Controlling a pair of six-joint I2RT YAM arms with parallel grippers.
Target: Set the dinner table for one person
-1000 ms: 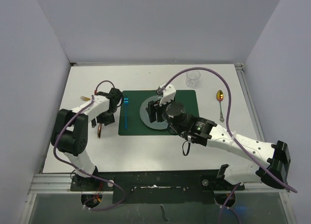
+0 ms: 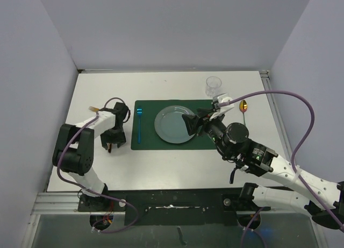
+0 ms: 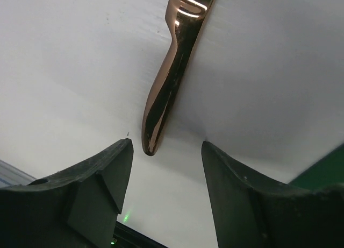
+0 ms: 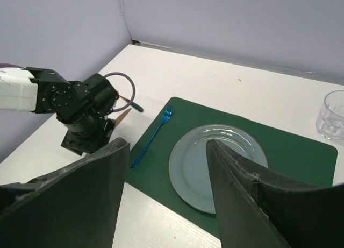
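Note:
A green placemat (image 2: 204, 144) carries a grey plate (image 2: 173, 127) with a blue fork (image 2: 139, 124) left of it. Left of the mat lies a copper-coloured utensil, seemingly a knife (image 3: 166, 81), mostly hidden under the left arm from above. My left gripper is low over the table, its fingers apart on either side of the utensil's near end, with a gap showing on both sides. My right gripper is open and empty, raised above the plate's right side. A gold spoon (image 2: 243, 109) lies right of the mat.
A clear glass (image 2: 213, 85) stands behind the mat's right end. Gold fork tines (image 2: 94, 109) show beyond the left arm. The table's back strip and front middle are clear. Walls enclose the back and sides.
The right arm has swung right, uncovering most of the plate. My left gripper shifted slightly left and toward the front, over the copper utensil.

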